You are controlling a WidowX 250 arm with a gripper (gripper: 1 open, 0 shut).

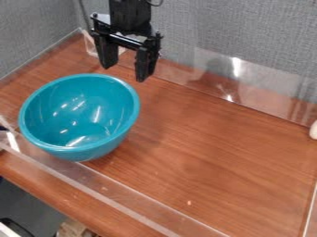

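A large turquoise bowl (80, 117) sits on the left part of the wooden table, looking empty. Above and behind it hangs the black gripper (126, 59), its two fingers pointing down and spread apart, open, with nothing seen between them.
The wooden tabletop (210, 167) is bare across the middle and right. Clear panels line the back and front edges, with a grey textured wall behind. A small white object (312, 129) shows at the right edge.
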